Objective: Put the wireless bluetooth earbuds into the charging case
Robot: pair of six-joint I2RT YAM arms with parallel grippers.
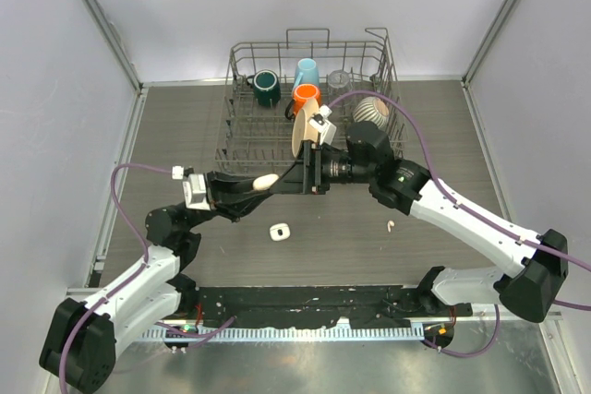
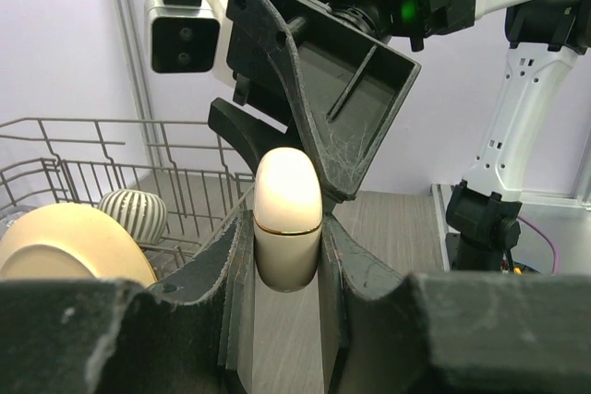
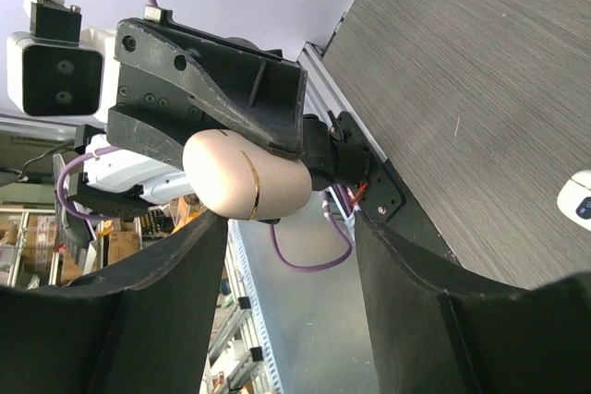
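Note:
My left gripper (image 1: pixel 249 189) holds a white capsule-shaped piece with a thin gold band (image 2: pixel 287 219), likely the charging case, between its fingertips. My right gripper (image 1: pixel 300 173) is close beside it, its fingers (image 3: pixel 148 320) parted just short of the piece, with a gap between them. A small white square item with a dark spot (image 1: pixel 280 232) lies on the table, also seen at the right edge of the right wrist view. Small pale pieces (image 1: pixel 391 226) lie on the table to the right, too small to tell.
A wire dish rack (image 1: pixel 240 126) with mugs (image 1: pixel 266 88), a plate (image 1: pixel 305 131) and a striped bowl (image 1: pixel 370 113) stands at the back. The front and sides of the table (image 1: pixel 351 246) are mostly clear.

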